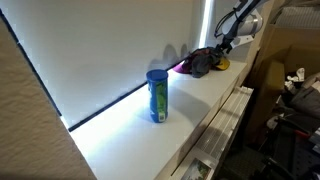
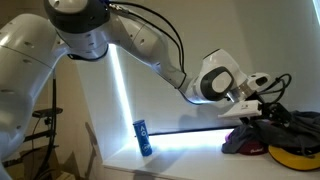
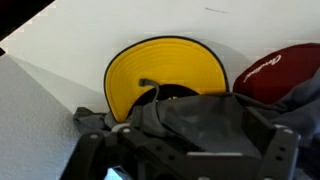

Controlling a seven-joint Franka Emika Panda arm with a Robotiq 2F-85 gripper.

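A heap of hats or cloth lies at the far end of the white ledge. In the wrist view it includes a yellow cap with a dark opening, a dark grey cloth and a dark red piece with white lettering. My gripper stands open over the dark cloth, its fingers spread at the lower left and right. Whether they touch the cloth, I cannot tell. Exterior view 2 has the arm reaching down to the dark cloth, with the yellow cap below it.
A blue can stands upright on the white ledge, well apart from the heap. The ledge between them is clear. A white wall runs behind, and open shelving or drawers lie along the front.
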